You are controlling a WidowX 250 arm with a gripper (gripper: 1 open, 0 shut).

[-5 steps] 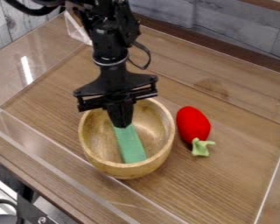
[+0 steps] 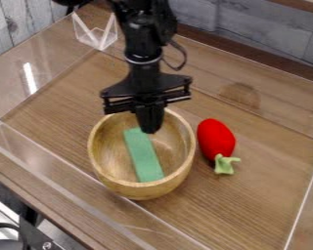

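Observation:
A wooden bowl (image 2: 113, 166) sits on the table with a flat green block (image 2: 144, 154) lying inside it. The black arm's gripper (image 2: 149, 125) is over the back part of the bowl, above the green block's far end; its fingertips are dark and hard to make out, with nothing seen held. A red plush vegetable (image 2: 215, 138) with a pale green top lies to the right of the bowl.
A white object (image 2: 97, 24) stands at the back left. The wooden table (image 2: 250, 215) is clear at the front right, at the left and at the back right. A wall runs along the left edge.
The gripper has risen and moved slightly back and right, uncovering more of the bowl's back. The green block still lies in the bowl.

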